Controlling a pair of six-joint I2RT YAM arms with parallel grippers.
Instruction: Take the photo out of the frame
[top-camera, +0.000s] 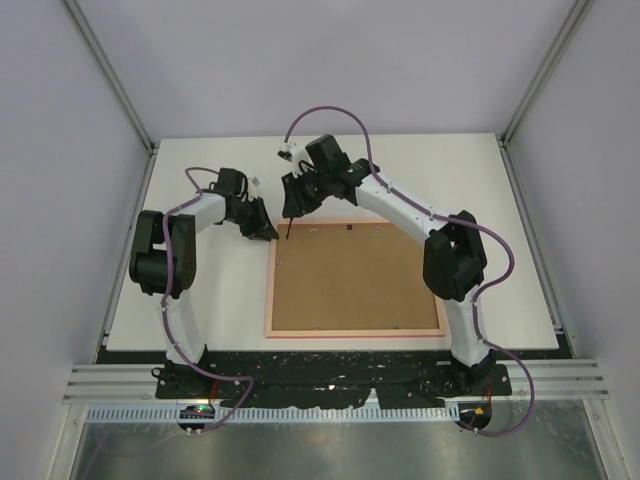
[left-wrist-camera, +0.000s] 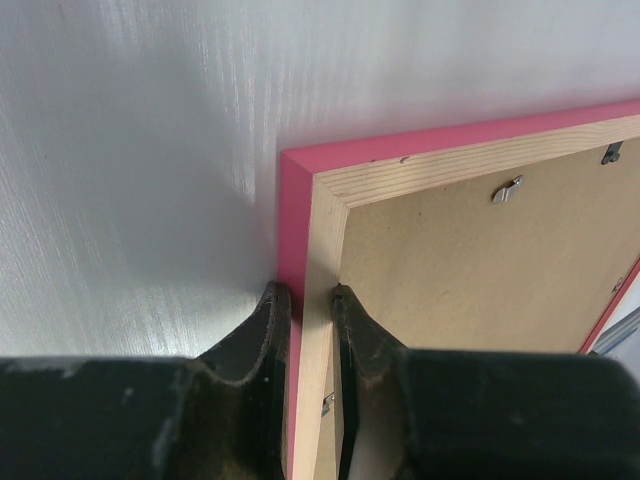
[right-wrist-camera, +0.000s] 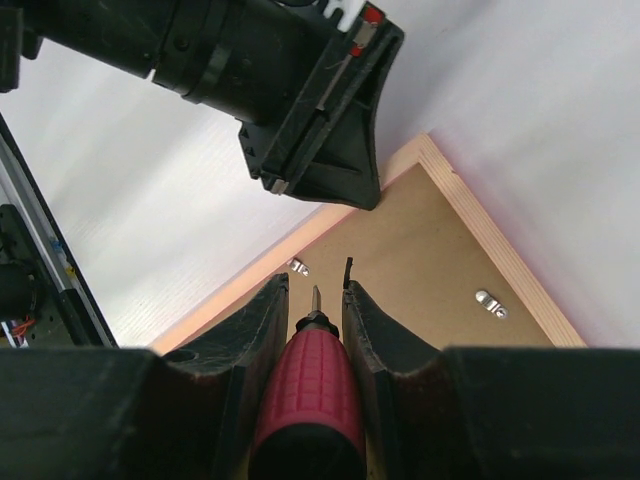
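The photo frame (top-camera: 357, 334) lies face down, its tan backing board (top-camera: 350, 275) showing, with a wooden inner rim and pink outer side. Small metal clips (left-wrist-camera: 507, 190) sit along the board's edges. My left gripper is shut on the frame's side rail near a corner, one finger on each side of the rail. Over that same corner area, my right gripper is shut on a screwdriver with a red handle (right-wrist-camera: 308, 375). The screwdriver's thin tip points at the board near a clip (right-wrist-camera: 298, 267); whether they touch I cannot tell. The photo is hidden.
A white table (top-camera: 190, 310) bears the frame, with bare room on its left, right and far sides. In the right wrist view, the left arm's gripper body (right-wrist-camera: 320, 150) stands close beside the screwdriver at the frame's corner.
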